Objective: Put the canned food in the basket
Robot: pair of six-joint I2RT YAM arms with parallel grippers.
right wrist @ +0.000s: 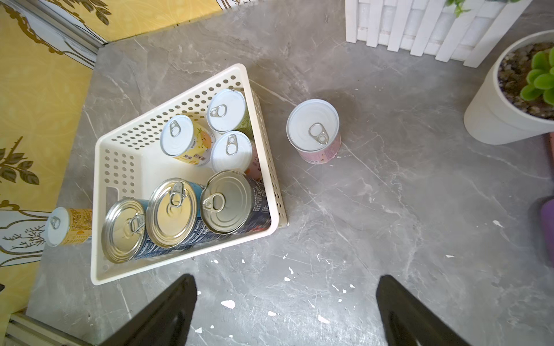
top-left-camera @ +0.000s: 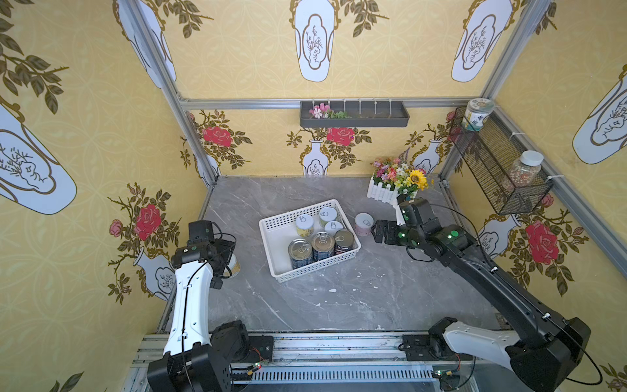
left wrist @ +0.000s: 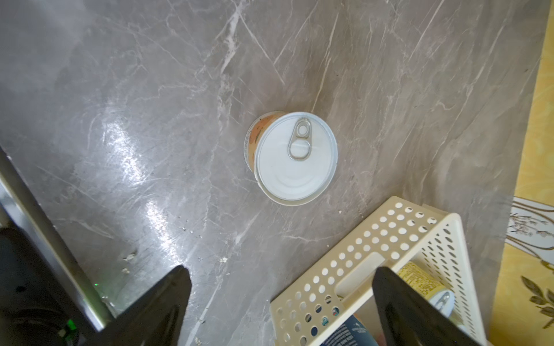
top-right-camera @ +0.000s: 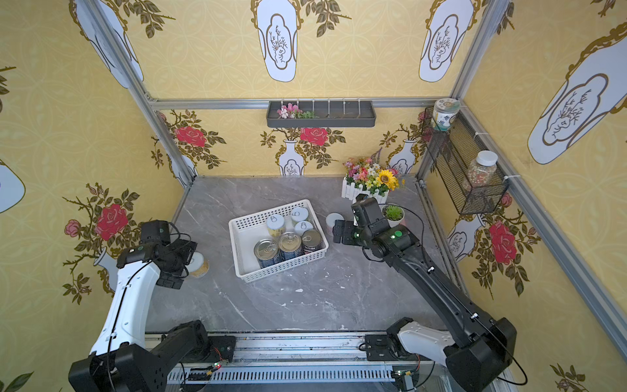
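Note:
A white perforated basket (right wrist: pixel 122 155) stands mid-table holding several cans, silver-topped and white-lidded. Outside it, a pink white-lidded can (right wrist: pixel 314 132) stands to its right, under and just ahead of my right gripper, whose fingers are open and empty. An orange white-lidded can (left wrist: pixel 294 158) stands left of the basket, below my left gripper, also open with nothing between its fingers. In both top views the left gripper partly hides that can.
A white-fenced flower box (top-left-camera: pixel 382 190) and a potted succulent (right wrist: pixel 490 109) occupy the back right. A wire shelf (top-right-camera: pixel 467 170) hangs on the right wall. The front of the table is clear.

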